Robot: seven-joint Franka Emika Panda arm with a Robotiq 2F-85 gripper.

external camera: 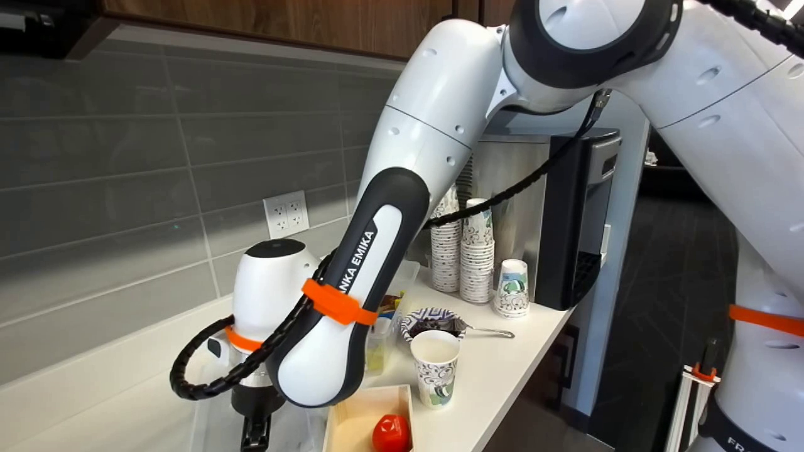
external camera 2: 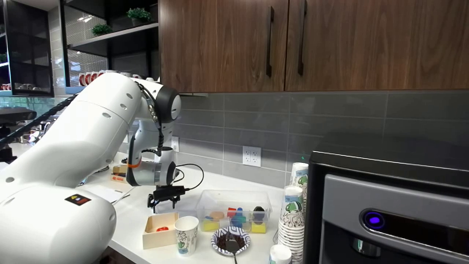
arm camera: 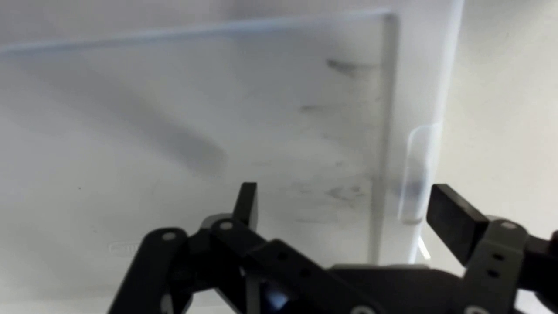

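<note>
My gripper is open above a clear plastic lid (arm camera: pixel 293 141) that lies on the counter. In the wrist view the left finger (arm camera: pixel 246 205) stands over the flat of the lid and the right finger (arm camera: pixel 457 220) is at or just outside its right rim. Whether either finger touches the lid cannot be told. Exterior view 2 shows the gripper (external camera 2: pixel 163 207) low over the counter, behind the small wooden box (external camera 2: pixel 154 235). A red tomato-like thing (external camera: pixel 392 434) lies inside that box.
A clear bin (external camera 2: pixel 233 200) with coloured items stands by the wall. A paper cup (external camera: pixel 434 369) is close to the wooden box, with a patterned bowl (external camera 2: pixel 231 241) holding dark contents and a utensil nearby. Stacked cups (external camera: pixel 476 260) stand by the dispenser.
</note>
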